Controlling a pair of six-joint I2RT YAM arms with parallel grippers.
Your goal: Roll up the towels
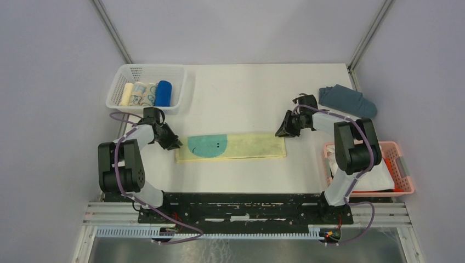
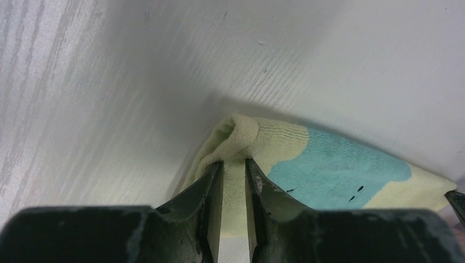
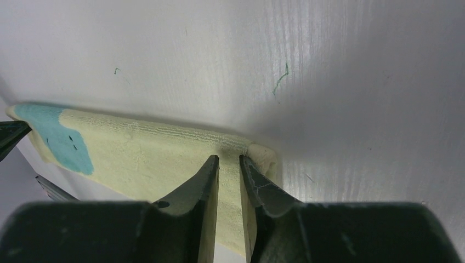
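Note:
A long folded yellow towel [image 1: 248, 146] with a teal face patch lies flat across the table's middle. My left gripper [image 1: 178, 143] is at its left end; in the left wrist view its narrowly parted fingers [image 2: 211, 186] are low over that end, where the edge is curled up. My right gripper [image 1: 279, 133] is at the right end's upper corner; in the right wrist view its slightly parted fingers [image 3: 205, 186] are on the towel by a bunched fold. Whether either pinches cloth is unclear.
A white basket [image 1: 181, 87] holds several rolled towels at back left. A dark folded towel lies at back right. A pink basket [image 1: 401, 181] with white cloth stands at front right. The table behind the yellow towel is clear.

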